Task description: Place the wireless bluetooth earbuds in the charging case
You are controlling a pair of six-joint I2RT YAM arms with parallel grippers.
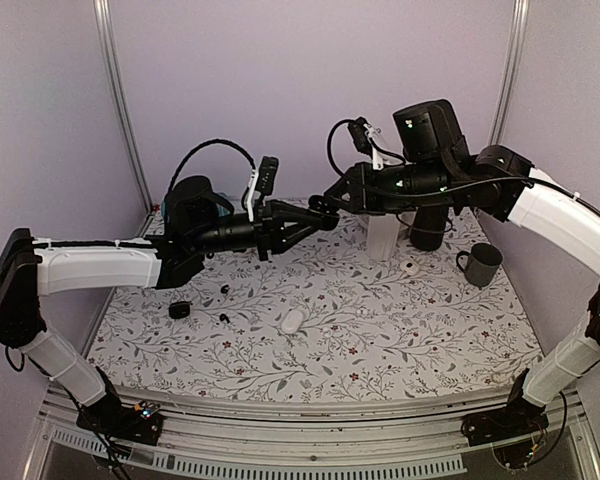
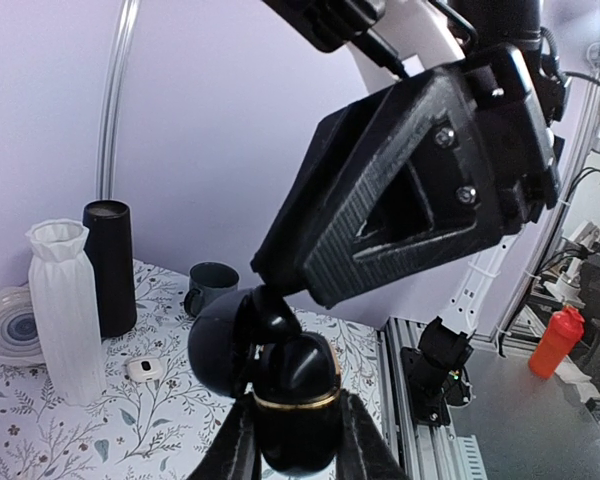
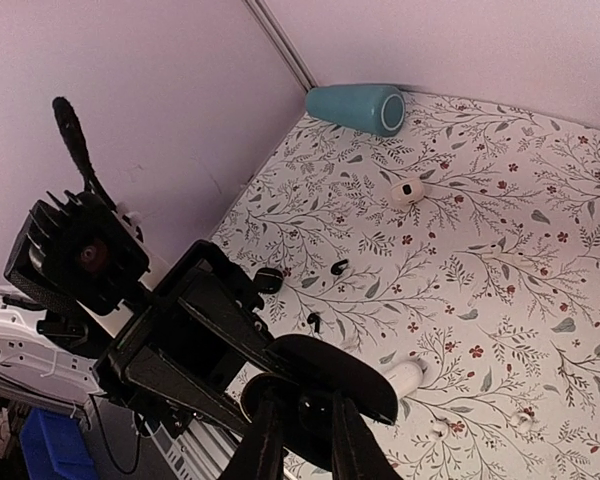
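In the left wrist view my left gripper is shut on a glossy black charging case (image 2: pixel 298 440) with a gold line along its rim. The case's lid (image 2: pixel 220 345) stands open, and the case is held in the air. From the right, my right gripper (image 1: pixel 345 197) reaches to the case, its fingertips right at the opening. A small black earbud (image 2: pixel 276 316) shows at those tips in the left wrist view. In the right wrist view the earbud (image 3: pixel 314 412) lies between the tips, over the case; whether they press on it is unclear. The case's inside is mostly hidden.
Two small black pieces (image 1: pixel 224 318) and a black box (image 1: pixel 179 310) lie on the left of the table. A white case (image 1: pixel 292 321) lies mid-table. Back right are a white vase (image 2: pixel 65 310), a black cylinder (image 2: pixel 110 270) and a mug (image 1: pixel 479 264). The front is clear.
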